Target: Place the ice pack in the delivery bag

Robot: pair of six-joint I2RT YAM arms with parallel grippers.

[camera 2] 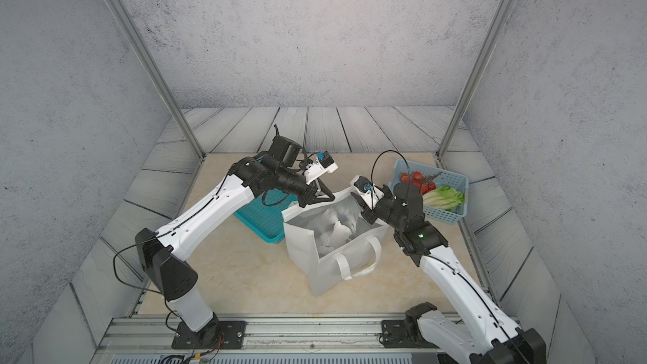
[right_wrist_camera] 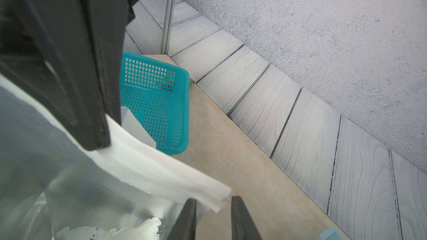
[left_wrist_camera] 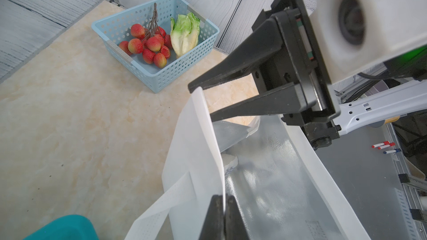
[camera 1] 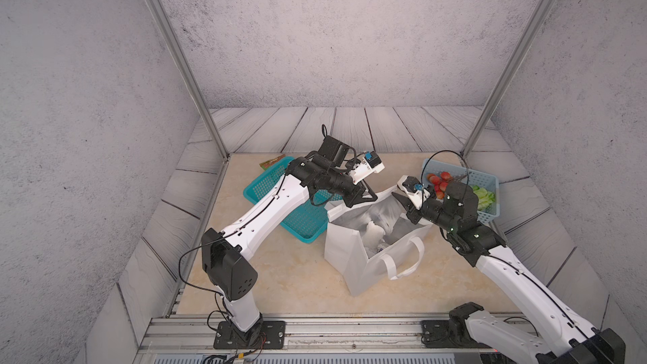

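Observation:
The white delivery bag (camera 1: 350,256) stands upright with its silver lining open. A white packet (camera 1: 374,232), possibly the ice pack, lies inside among the shiny folds; I cannot tell for sure. My left gripper (camera 1: 370,196) is shut on the bag's far rim, seen thin between its fingertips in the left wrist view. My right gripper (camera 1: 403,199) is part open at the rim's right end, its fingertips (right_wrist_camera: 238,209) either side of or just beside the edge in the right wrist view.
A teal basket (camera 1: 303,229) lies empty behind and left of the bag. A light blue basket (camera 2: 451,215) with red fruit and lettuce stands at the back right. Bare table surrounds the bag at the front.

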